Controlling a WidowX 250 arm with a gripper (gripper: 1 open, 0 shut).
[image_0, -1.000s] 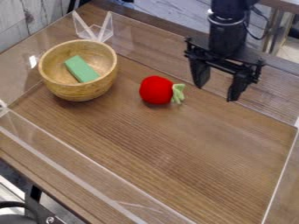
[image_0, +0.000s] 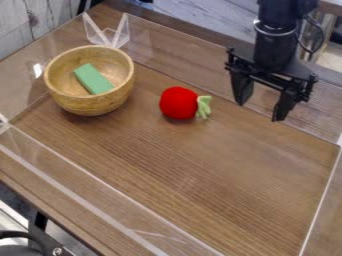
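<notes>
My black gripper hangs over the wooden table at the upper right, its fingers spread open with nothing visible between them. To its left lies a red round object with a pale green leafy top, like a tomato or strawberry toy. At the upper left a wooden bowl holds a green block.
The table is bare across the front and right. A white wall or edge runs along the upper left, and dark cables or fittings show at the bottom left corner.
My gripper has moved slightly to the right, away from the red object. The bowl, green block and red object have not moved.
</notes>
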